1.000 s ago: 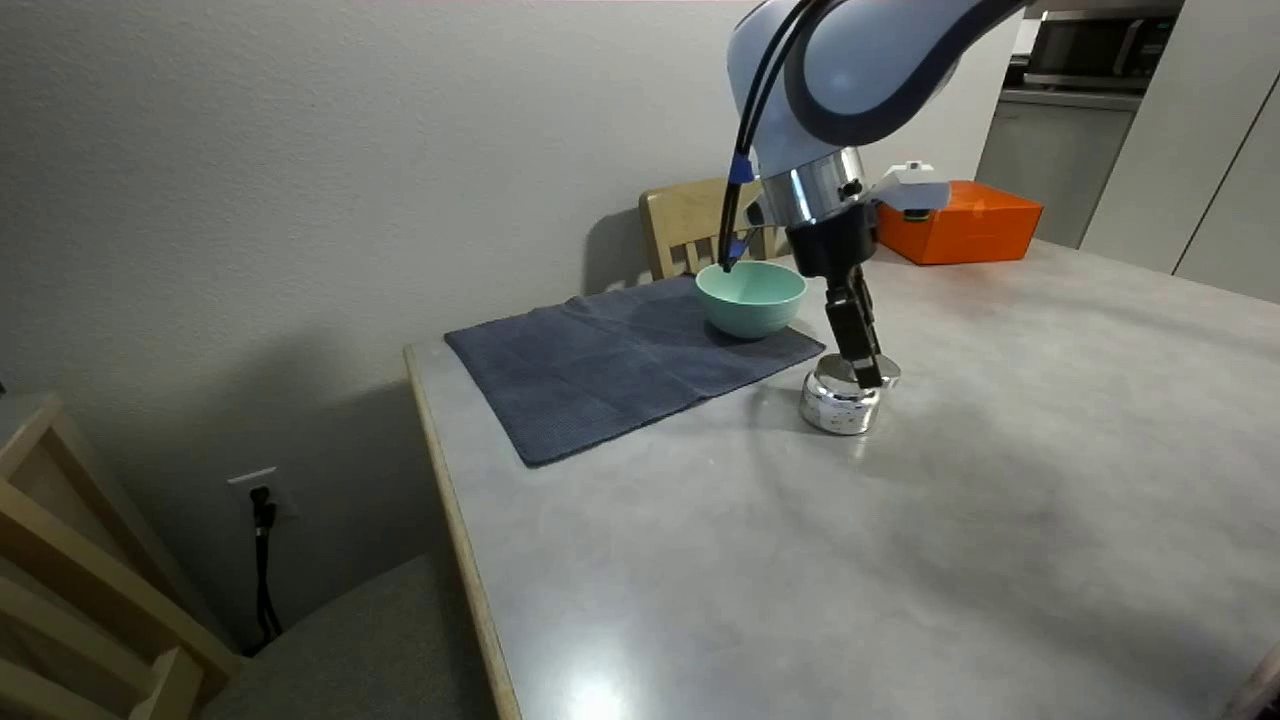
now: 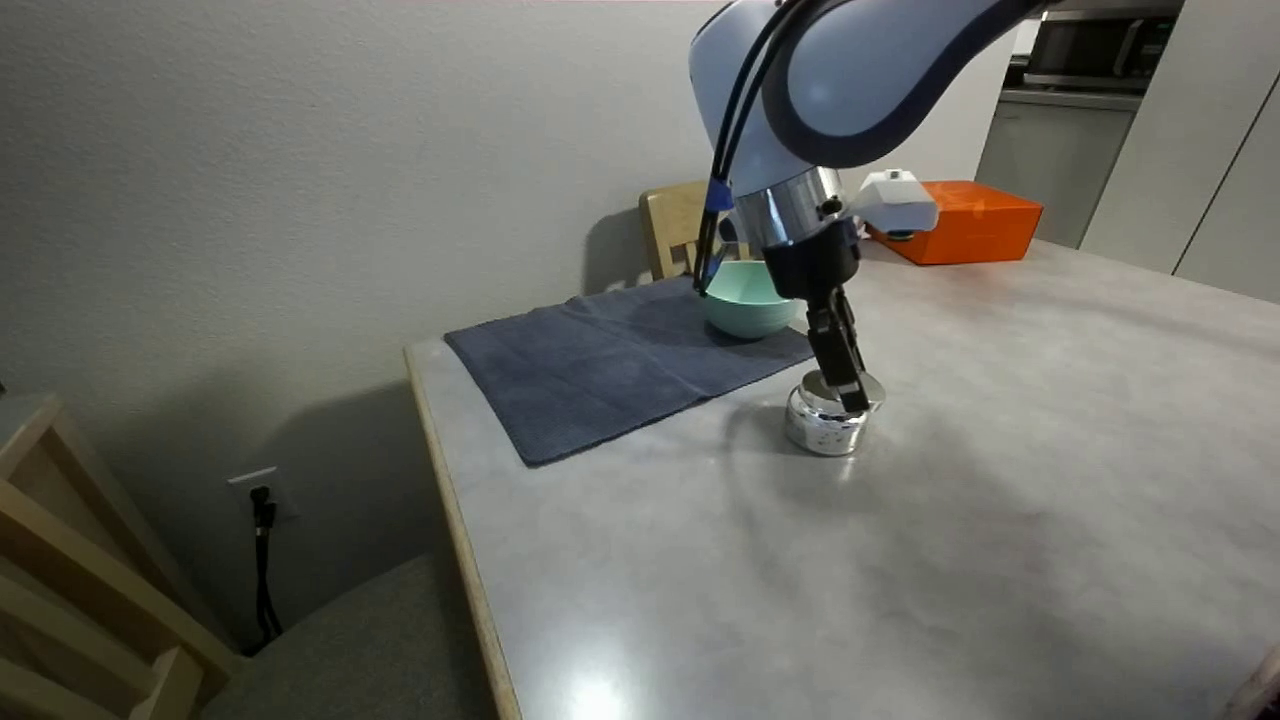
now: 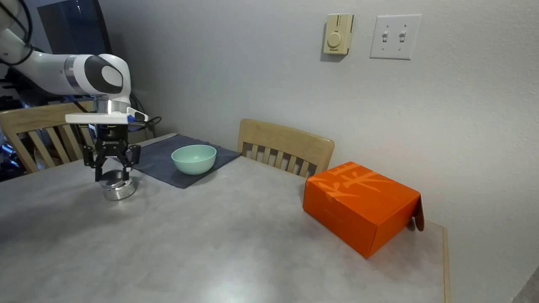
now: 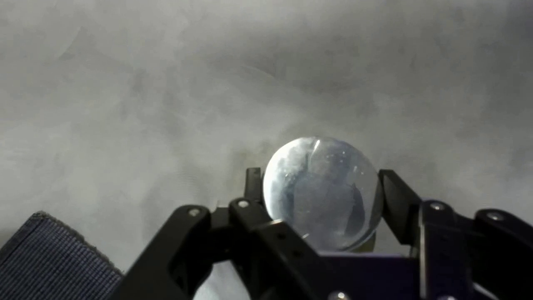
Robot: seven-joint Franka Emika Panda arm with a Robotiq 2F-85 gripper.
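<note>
Shut on a round, shiny metal container [image 4: 322, 192], my gripper has one finger on each side of it in the wrist view. From above, its top appears as a smooth reflective disc. Exterior view 1 shows the metal container [image 2: 823, 426] low at the tabletop, with a small shiny part sticking out to the right behind the fingertip. In exterior view 2 the fingers of my gripper [image 3: 112, 176] reach down around the upper part of the metal container [image 3: 118, 191]. Whether its base touches the table is hard to tell.
A mint green bowl [image 3: 194, 159] stands on a dark blue cloth [image 2: 624, 360] near the wall. An orange box [image 3: 361, 202] sits at the table's far end. Much of the grey table [image 2: 960, 540] is clear. Wooden chairs [image 3: 285, 144] stand along the edge.
My gripper and the metal container have shifted together slightly left and toward the front in exterior view 1. The bowl, cloth and box have stayed put.
</note>
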